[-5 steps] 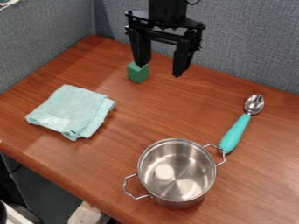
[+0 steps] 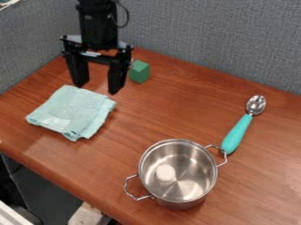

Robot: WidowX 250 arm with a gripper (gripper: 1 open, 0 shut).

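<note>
My black gripper is in the upper left, above and behind a folded pale mint cloth, its fingers spread apart with nothing visible between them. A green block stands just right of the gripper at the back. A steel pot with two handles sits at the front right, holding a small pale object. A spoon with a turquoise handle lies at the right.
The wooden table is clear in the middle. Grey partitions border it at the back and left. The front left edge of the table drops to a dark area.
My gripper has moved left and slightly down, from over the back middle toward the cloth. The objects on the table have not visibly moved.
</note>
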